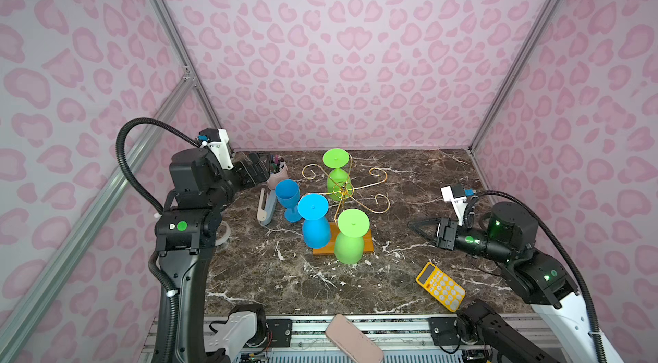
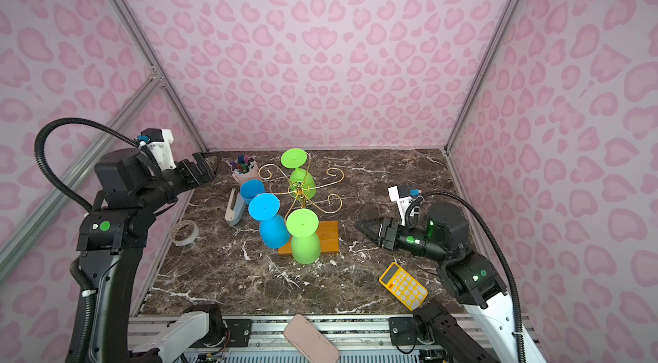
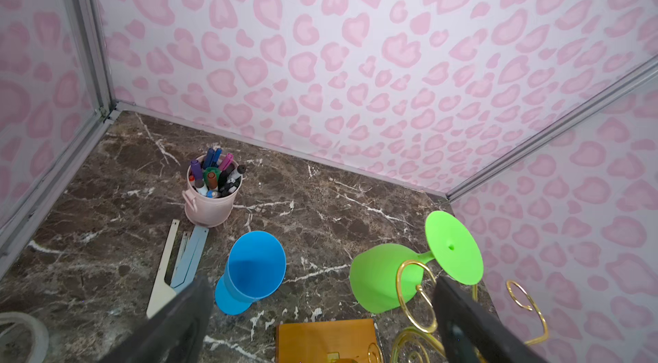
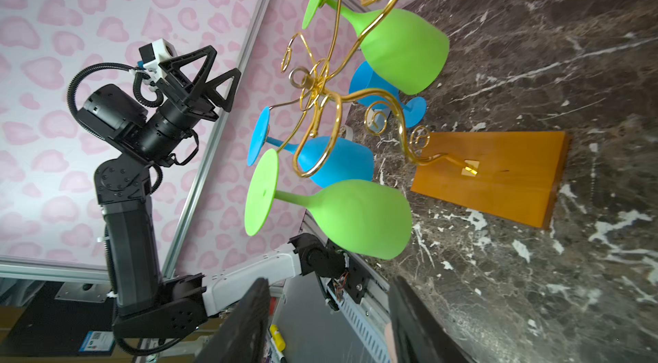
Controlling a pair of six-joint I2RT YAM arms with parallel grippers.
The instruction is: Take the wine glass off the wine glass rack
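The gold rack (image 4: pixel 318 89) on a wooden base (image 4: pixel 493 178) holds upside-down glasses: a blue one (image 1: pixel 315 229), a near green one (image 1: pixel 349 246) and a back green one (image 4: pixel 404 48). A blue glass (image 3: pixel 257 260) stands upright on the table, left of the rack. My left gripper (image 1: pixel 255 170) is raised at the left, open and empty, above the pen cup's side of the table. My right gripper (image 1: pixel 425 229) is right of the rack, apart from the near green glass, its fingers parted with nothing between them.
A calculator (image 1: pixel 440 286) lies at front right. A pen cup (image 3: pixel 212 205), a long pale object (image 2: pixel 235 207) and a tape roll (image 2: pixel 194 238) are at the left. The back right of the marble table is clear.
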